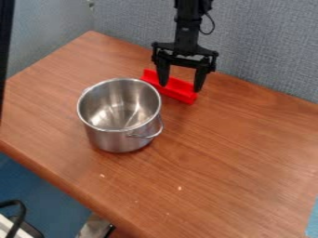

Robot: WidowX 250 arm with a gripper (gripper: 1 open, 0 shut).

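Note:
My black gripper (pixel 180 71) hangs near the back of the wooden table, its two fingers spread apart just above a long red block (pixel 177 96), which lies at an angle on the tabletop. I cannot tell whether the fingertips touch the block. A steel pot (pixel 119 134) with a side handle stands to the front left of the block, empty as far as its inside shows.
The wooden table (pixel 224 167) is bare to the right and at the back left. Grey padded walls (pixel 261 46) rise behind it. A cable and some hardware sit at the lower left, off the table.

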